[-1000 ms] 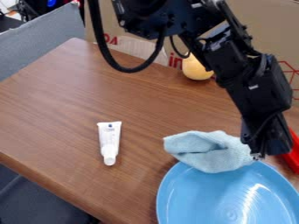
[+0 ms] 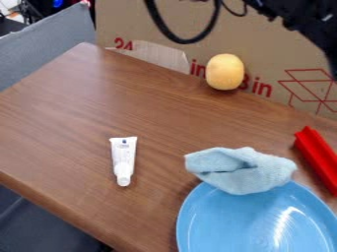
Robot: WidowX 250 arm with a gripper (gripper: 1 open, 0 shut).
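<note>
A light blue cloth (image 2: 239, 169) lies crumpled on the upper edge of a blue plate (image 2: 250, 232) at the lower right. A white tube (image 2: 122, 159) lies on the wooden table (image 2: 93, 108) left of them. A red object (image 2: 316, 157) is at the right edge, and a pale yellow round object (image 2: 224, 72) stands at the back. Part of the black arm shows along the top right; the gripper's fingertips are out of the frame.
A cardboard box (image 2: 171, 30) with red print stands along the back. A grey padded surface (image 2: 39, 49) borders the table's left. The table's middle and left are clear except for the white tube.
The arm has lifted up and to the right from over the cloth and plate, out of most of the view, uncovering the yellow object and red object.
</note>
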